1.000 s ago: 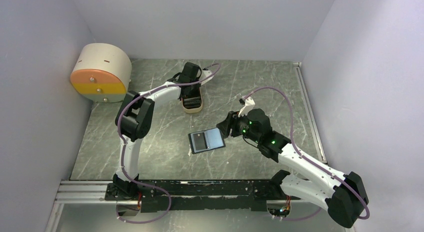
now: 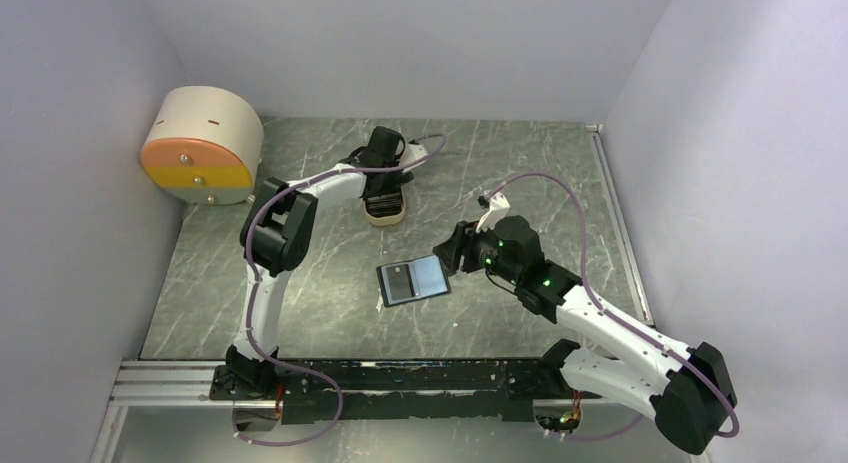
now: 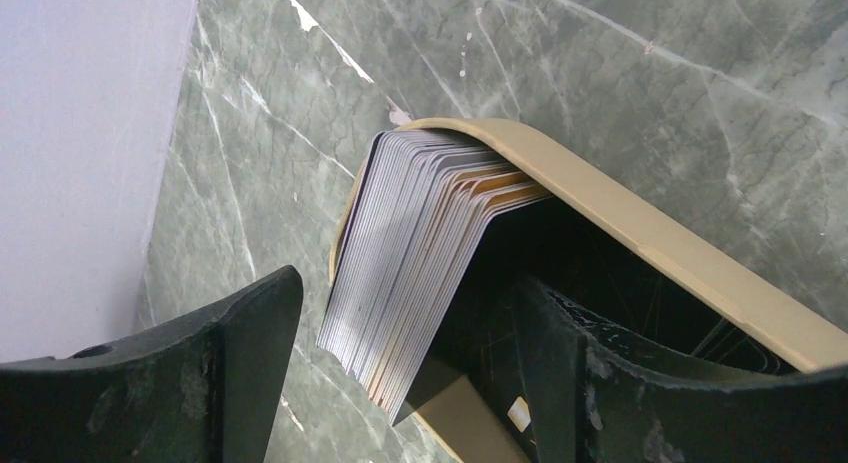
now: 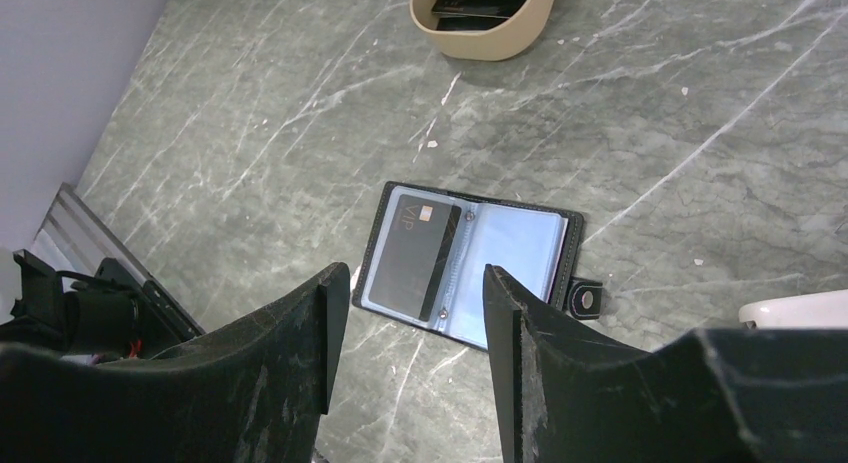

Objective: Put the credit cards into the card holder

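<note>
A tan oval box [image 2: 385,215] holds a stack of cards [image 3: 405,258] standing at one end, with dark cards beside them. My left gripper is open over that box, its fingers either side of the card stack's end. The open black card holder [image 4: 405,253] lies on the table, a dark VIP card in its left sleeve, the right sleeve pale. My right gripper is open above the holder's near edge, nothing between its fingers.
A cream cabinet [image 2: 200,133] with orange and yellow drawers stands at the back left. Walls bound the grey marble table [image 2: 520,153]. The back right and front left of the table are clear.
The left arm has shifted slightly to the right over the tan box. The right arm and the card holder have not moved.
</note>
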